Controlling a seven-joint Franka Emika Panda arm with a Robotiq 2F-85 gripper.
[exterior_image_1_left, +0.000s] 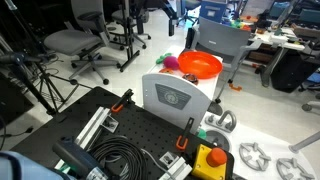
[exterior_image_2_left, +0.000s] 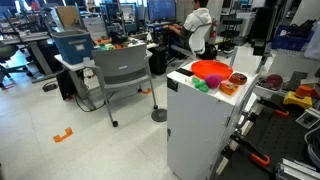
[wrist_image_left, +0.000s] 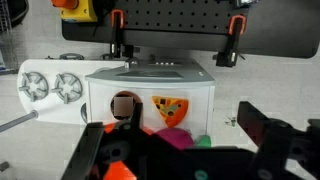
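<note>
My gripper hangs above a white-topped counter (wrist_image_left: 195, 85), its two dark fingers spread wide and nothing visible between them. Under it in the wrist view lie a brown square-looking piece (wrist_image_left: 125, 105), an orange wedge (wrist_image_left: 170, 107) with coloured spots, a pink-purple item (wrist_image_left: 174, 138) and a bit of green (wrist_image_left: 203, 142). A red-orange plate (exterior_image_1_left: 201, 64) rests on the counter behind these small pieces, and the gripper's dark body partly covers it in the wrist view. Exterior view 2 shows the pink item (exterior_image_2_left: 213, 80) beside the plate (exterior_image_2_left: 210, 68).
A curved grey-white panel (exterior_image_1_left: 176, 96) stands between the counter and the black base tray with coiled cable (exterior_image_1_left: 118, 158). To the side are a faucet (exterior_image_1_left: 222, 121), white stove burners (exterior_image_1_left: 255, 155) and a yellow block with an orange top (exterior_image_1_left: 211, 162). A grey chair (exterior_image_2_left: 122, 72) stands behind.
</note>
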